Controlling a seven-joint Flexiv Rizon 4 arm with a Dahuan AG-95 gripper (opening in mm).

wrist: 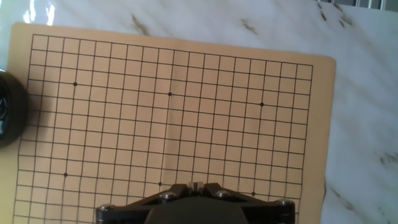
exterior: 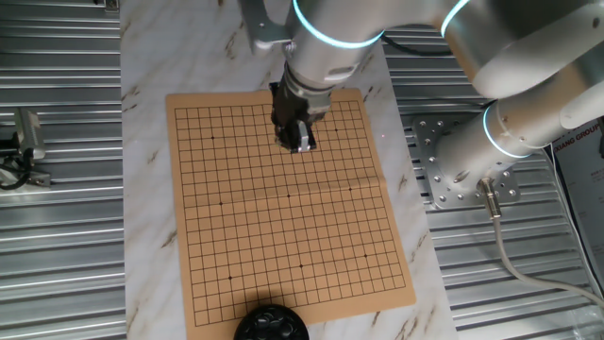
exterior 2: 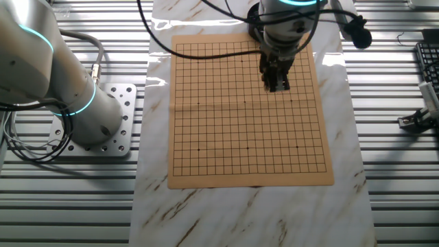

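A tan board with a black line grid lies flat on the marble-patterned table, and no stones show on it. My gripper points down over the board, its two small grey fingertips close together at the bottom of the wrist view. Nothing shows between them. In exterior view 1 the gripper is over the upper part of the grid; exterior view 2 has the same gripper over the upper right. A round black bowl, with dark rounded shapes inside, sits at the board's edge, cut off by the frame.
Bare marble table surrounds the board. The arm's base plate stands beside the table on slatted metal. A loose black cable hangs across exterior view 2. A small metal fixture lies off to the other side.
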